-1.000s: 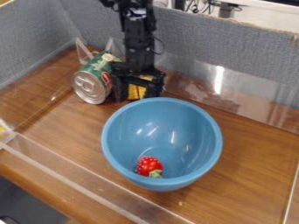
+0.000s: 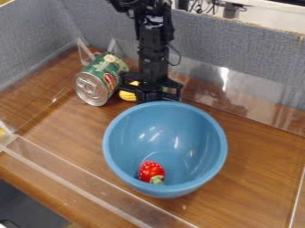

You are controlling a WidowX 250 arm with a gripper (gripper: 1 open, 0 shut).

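Note:
My black gripper [image 2: 149,89] is low over the wooden floor of the bin, just behind the blue bowl. A yellow object [image 2: 127,94] is partly hidden at its fingers; whether they grip it I cannot tell. A green and silver can [image 2: 100,77] lies on its side to the left. In the blue bowl [image 2: 191,142] sits a red strawberry [image 2: 150,171] with a green top.
Grey padded walls [image 2: 251,76] stand at the back and left, with clear plastic edging along the floor. Bare wooden floor [image 2: 244,178] is free to the right of the bowl and at the front left.
My gripper has shifted slightly over the last second, and less of the yellow object shows than a second ago. The bowl, can and strawberry look unmoved.

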